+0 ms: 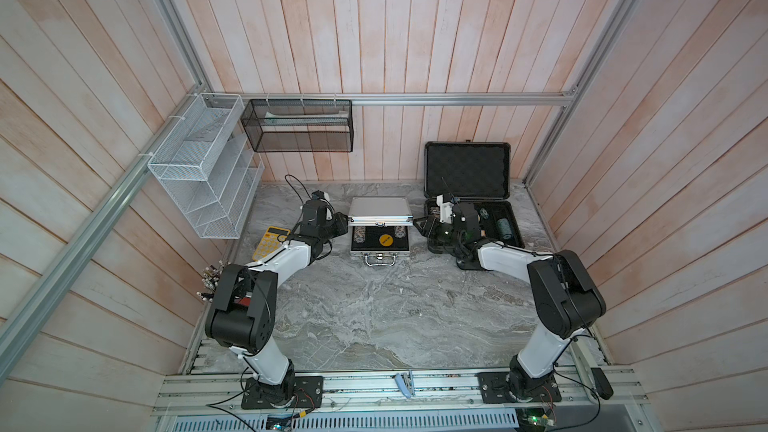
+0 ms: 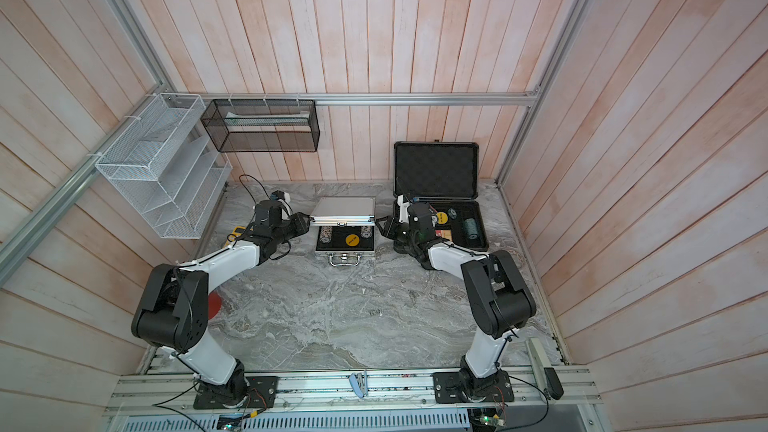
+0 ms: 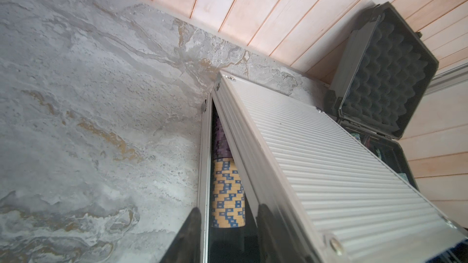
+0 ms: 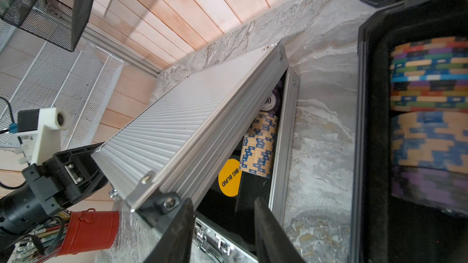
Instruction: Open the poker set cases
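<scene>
The silver poker case [image 1: 380, 257] sits mid-table, its ribbed lid [image 1: 380, 207] raised part way and tilted over the chips. Inside show tan-and-blue chips [image 3: 228, 192] and a yellow BIG BLIND disc [image 4: 229, 177]. My left gripper is at the lid's left front corner, my right gripper at its right front corner. Both have their fingers apart; nothing clearly shows gripped, and whether the pads touch the lid is hard to see. To the right, the black case stands open, with its foam-lined lid [image 1: 467, 169] upright and chip stacks [image 4: 429, 136] in its base.
A yellow calculator [image 1: 272, 243] lies left of the left arm, near a white mesh shelf [image 1: 196, 168]. The black wire basket [image 1: 297, 140] hangs on the rear rail. Bare marble tabletop [image 1: 400, 320] stretches in front of the silver case.
</scene>
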